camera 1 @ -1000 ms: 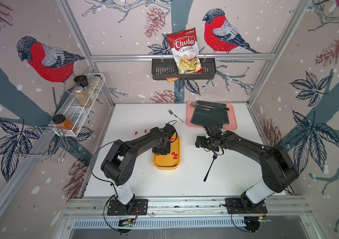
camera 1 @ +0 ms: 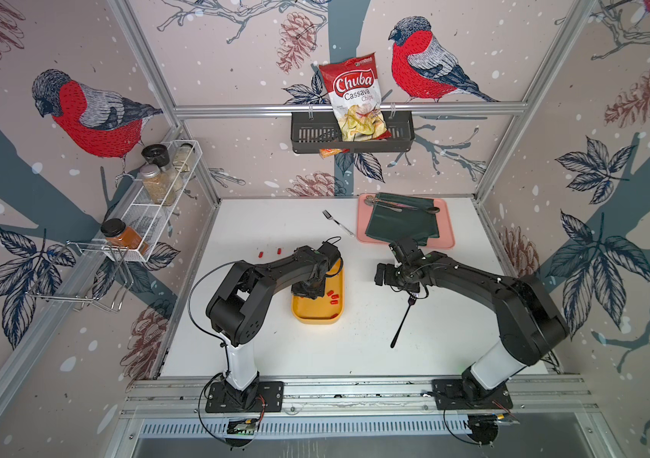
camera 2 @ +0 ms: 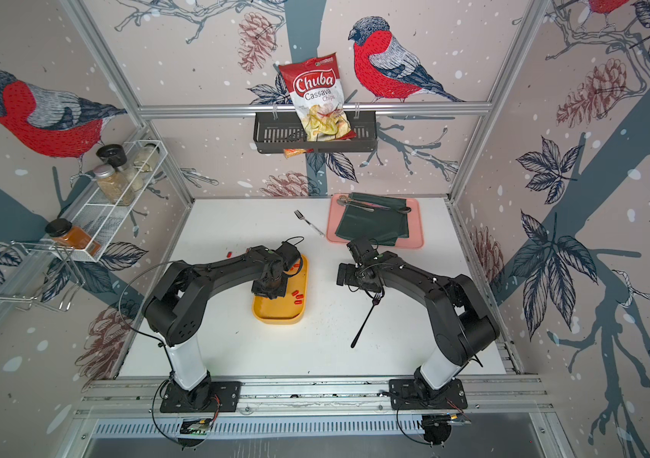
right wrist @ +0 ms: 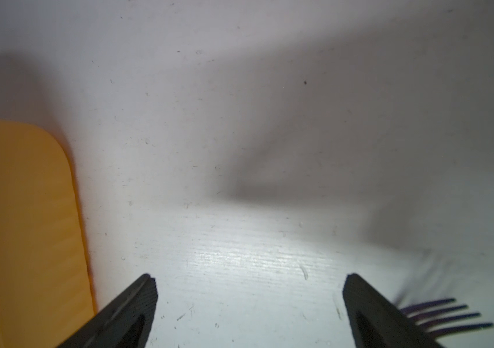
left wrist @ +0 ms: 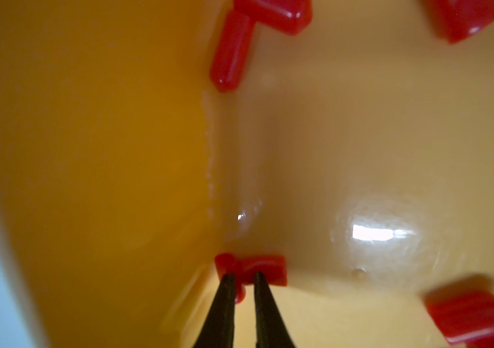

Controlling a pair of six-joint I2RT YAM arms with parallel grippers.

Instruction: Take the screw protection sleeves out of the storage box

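Observation:
The yellow storage box [camera 1: 315, 311] holds several red sleeves [camera 1: 332, 297]. In the left wrist view my left gripper is low inside the box, its narrowly parted fingertips at a red sleeve [left wrist: 264, 269] lying against the wall; whether it grips it I cannot tell. Other sleeves [left wrist: 229, 52] lie farther along the floor. Two red sleeves [camera 1: 279, 251] lie on the table left of the box. My right gripper stands open over the table right of the box, nothing between its fingers.
A black fork [camera 1: 403, 324] lies below the right gripper. A steel fork [camera 1: 338, 223] lies behind the box. A pink tray [camera 1: 447, 229] with a dark cloth sits at the back right. A hanging basket [camera 1: 302, 137] holds chips. The table's front is mostly clear.
The left arm and gripper have moved slightly down within the box, and the box has shifted a little to the left. The right arm has barely moved.

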